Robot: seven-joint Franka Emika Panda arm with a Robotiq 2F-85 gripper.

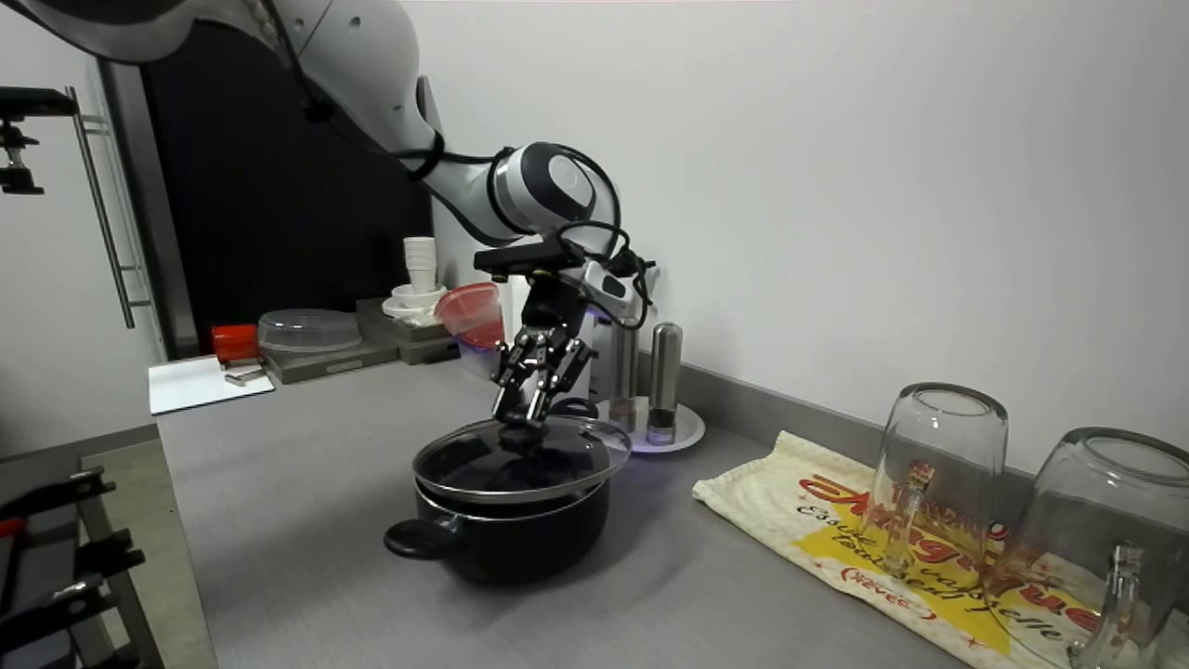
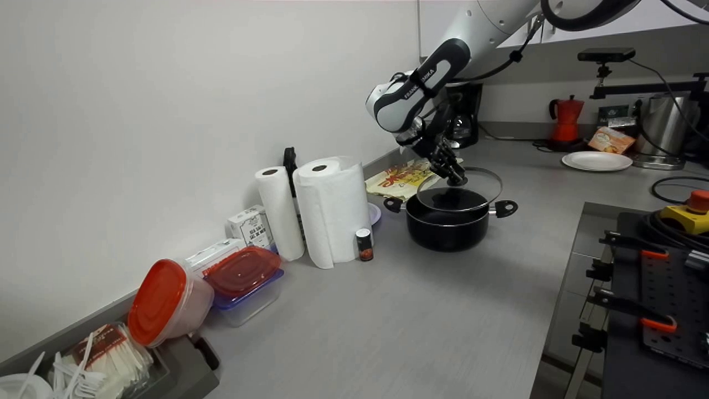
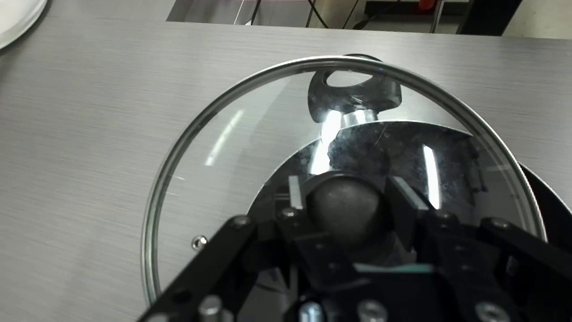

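Over the black pot (image 1: 518, 546) hangs a glass lid (image 1: 591, 457) with a metal rim, slightly tilted. My gripper (image 1: 521, 414) is shut on the lid's round black knob (image 3: 346, 209), which shows between the two fingers in the wrist view. A narrow gap parts the lid from the pot in exterior view 1. From above, the lid lies off-centre and the pot's inside shows through the glass. Both side handles of the pot are plain to see in exterior view 2.
Metallic silver grinders stand on a white plate (image 1: 688, 437) behind the pot. Two upturned glass mugs (image 1: 942, 474) rest on a printed cloth (image 1: 752, 491) to the right. Paper towel rolls (image 2: 332, 213) stand by the wall. The front counter is clear.
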